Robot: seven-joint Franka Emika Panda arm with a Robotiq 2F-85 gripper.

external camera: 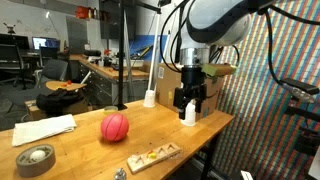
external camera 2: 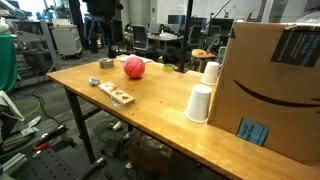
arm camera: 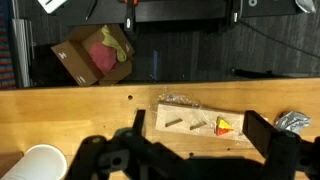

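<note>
My gripper is open above the table, its two black fingers wide apart with nothing between them. In exterior view 1 the gripper point(external camera: 190, 103) hangs over the table's right part. A pale wooden puzzle board point(arm camera: 183, 121) lies on the table near the edge, below the gripper in the wrist view. It carries a small yellow and red piece point(arm camera: 224, 126) and two thin slots or pegs. The same board point(external camera 2: 117, 95) shows in exterior view 2, and the board point(external camera: 153, 157) lies at the front in exterior view 1.
A red ball point(external camera: 114, 127), a tape roll point(external camera: 35, 158) and a crumpled foil ball point(arm camera: 292, 121) are on the table. White cups point(external camera 2: 197, 103) stand beside a large cardboard box point(external camera 2: 265, 65). An open carton point(arm camera: 72, 58) sits below the table edge. Bare wood surrounds the board.
</note>
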